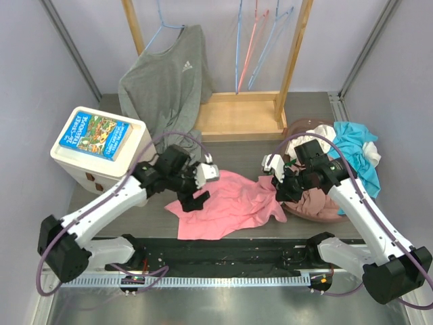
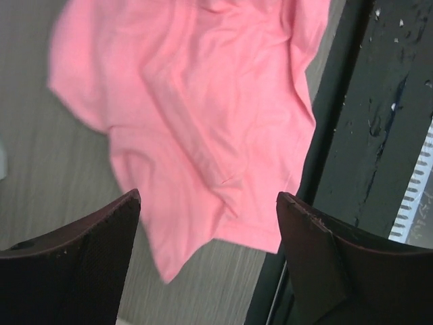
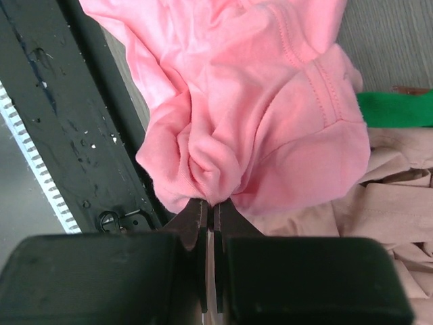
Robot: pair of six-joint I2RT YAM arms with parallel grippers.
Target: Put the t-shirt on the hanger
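The pink t-shirt [image 1: 216,210] lies spread and crumpled on the grey floor of the workspace. My right gripper is shut on a bunched corner of it at its right side, by the laundry basket [image 1: 291,126]. My left gripper hangs over the shirt's left part, fingers apart with nothing between them. Blue and pink hangers [image 1: 264,47] hang on the wooden rack [image 1: 237,115]; a grey t-shirt [image 1: 162,81] hangs on one at the back left.
A white box [image 1: 95,162] with a book [image 1: 95,134] on top stands at the left. The basket at the right holds loose clothes, cyan [image 1: 355,156] among them. The front edge is dark.
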